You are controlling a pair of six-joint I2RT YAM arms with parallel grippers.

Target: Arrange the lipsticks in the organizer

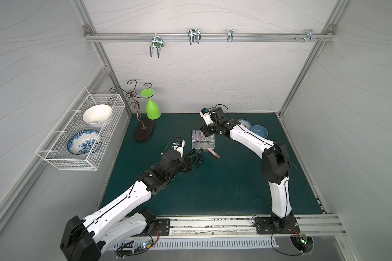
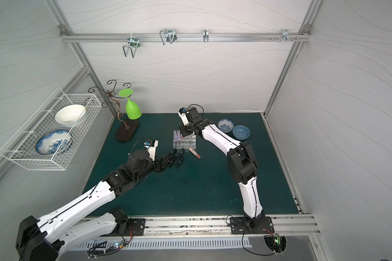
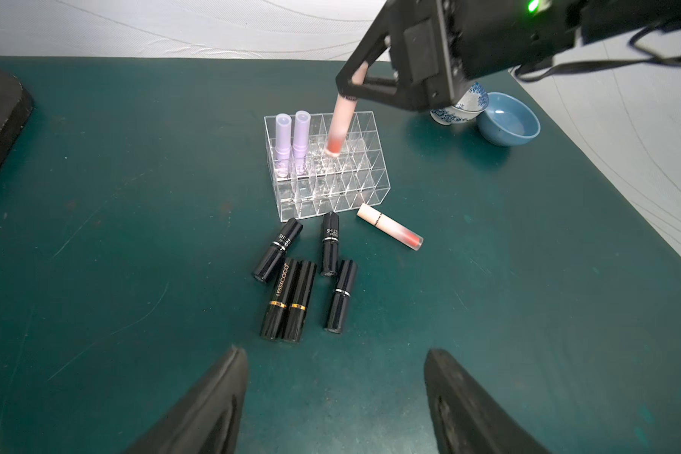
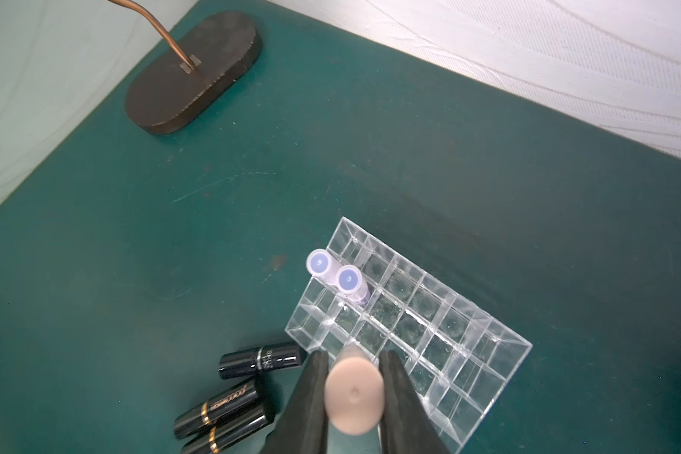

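Observation:
A clear divided organizer [image 3: 370,185] holds two lilac lipsticks [image 3: 301,136] upright at its left. My right gripper is shut on an upright pink lipstick [image 3: 342,125], held at or in the organizer; whether it rests in a slot I cannot tell. Another pink lipstick [image 3: 389,226] lies on the table at the organizer's front right. Several black lipsticks [image 3: 340,296] lie in front of the organizer. My left gripper stands open and empty, facing them.
A dark-based metal stand [image 4: 193,90] and green object [image 1: 153,108] stand at the back left. Bowls [image 3: 507,121] sit at the back right. A wire basket [image 1: 61,165] hangs on the left. The table's front right is clear.

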